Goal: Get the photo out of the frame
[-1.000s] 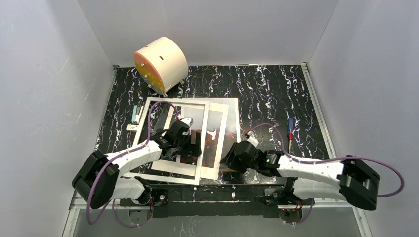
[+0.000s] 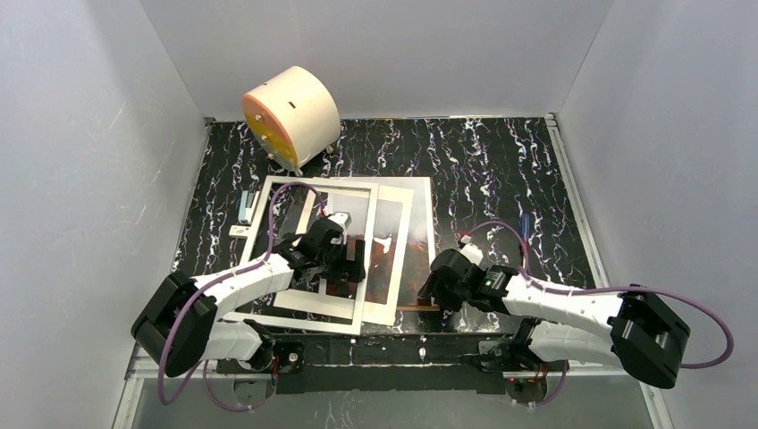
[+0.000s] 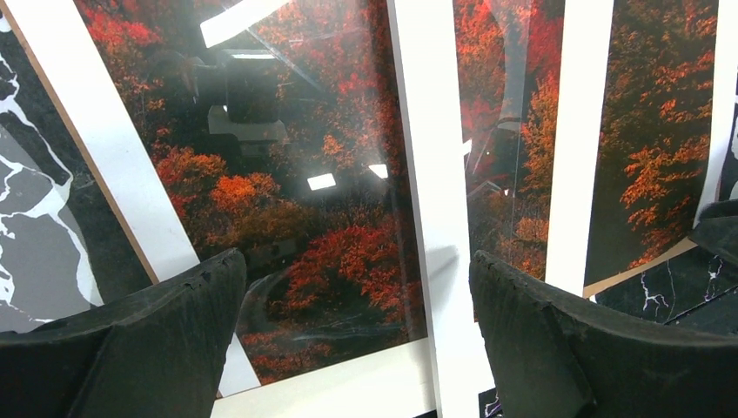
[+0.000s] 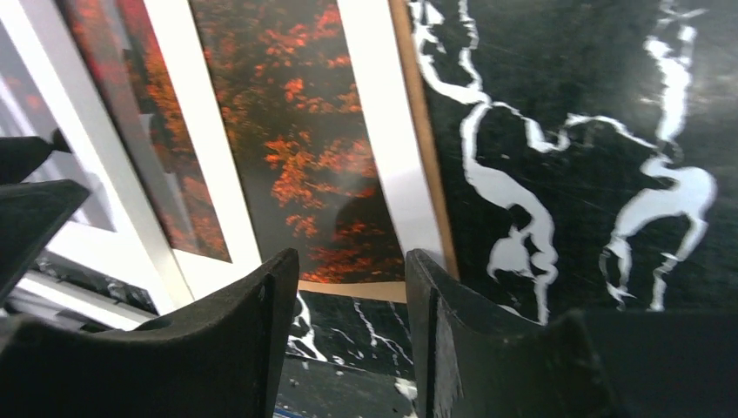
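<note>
The autumn-tree photo (image 4: 305,165), with a white border, lies flat on a brown backing board (image 4: 435,200). A cream mat (image 2: 391,290) overlaps its left part, and the white frame (image 2: 261,210) lies further left on top. In the left wrist view, clear glare shows over the red trees. My left gripper is open above the overlapped layers, with nothing held. Open too, my right gripper stands at the photo's lower right corner. One fingertip (image 4: 420,261) is over the right white border; whether it touches is unclear.
A cream drum (image 2: 295,116) stands at the back left. Small pale pieces (image 2: 246,210) lie left of the frame. A blue-handled screwdriver (image 2: 526,228) rests at the right, partly hidden by a purple cable (image 2: 501,225). The marbled table (image 2: 483,170) is clear at the back right.
My right gripper has shifted right along the photo's front edge, towards its lower right corner. The left arm, frame, mat and photo look unmoved.
</note>
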